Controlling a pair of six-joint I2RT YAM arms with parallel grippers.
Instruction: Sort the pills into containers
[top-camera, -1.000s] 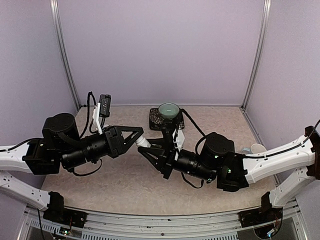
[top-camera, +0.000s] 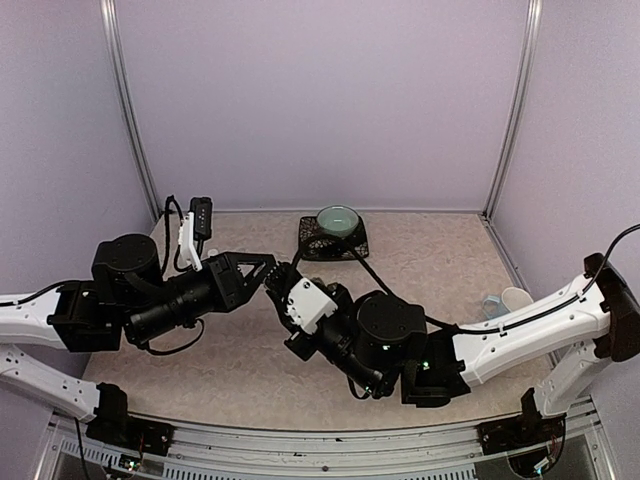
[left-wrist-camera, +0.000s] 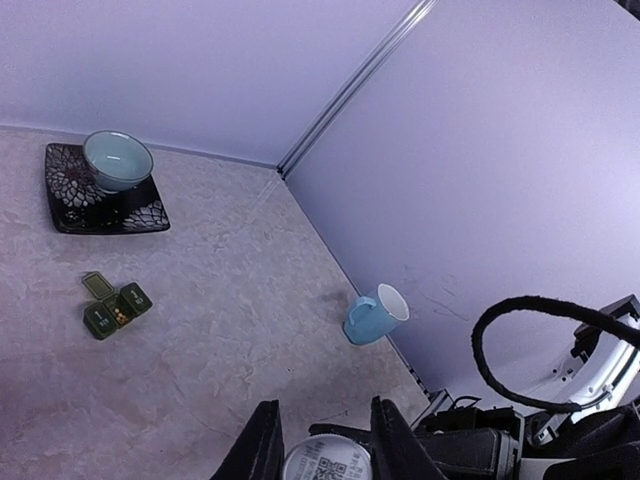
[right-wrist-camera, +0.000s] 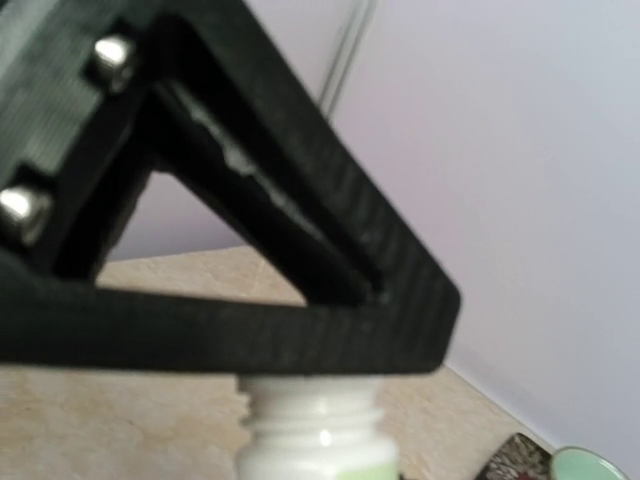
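A white bottle (right-wrist-camera: 315, 440) with bare threads at its neck shows at the bottom of the right wrist view; my right gripper (top-camera: 278, 278) is shut on it, though its fingers hardly show there. Just above the neck, a black finger (right-wrist-camera: 200, 335) of my left gripper (top-camera: 268, 265) crosses close to the camera. In the left wrist view, my left fingers (left-wrist-camera: 260, 440) are shut on a round white cap (left-wrist-camera: 328, 464). Both grippers meet above the table. Farther off lies a small green pill box (left-wrist-camera: 102, 318) with one lid raised and orange pills (left-wrist-camera: 121, 316) inside.
A pale green bowl (top-camera: 338, 221) stands on a black patterned tray (top-camera: 305, 238) at the back. A light blue mug (left-wrist-camera: 368, 322) stands upright near the right wall. The table (top-camera: 240, 380) in front is clear.
My right gripper has rolled about its axis and shifted left. The white bottle that showed between the grippers in the top view is now hidden. The left arm has hardly moved.
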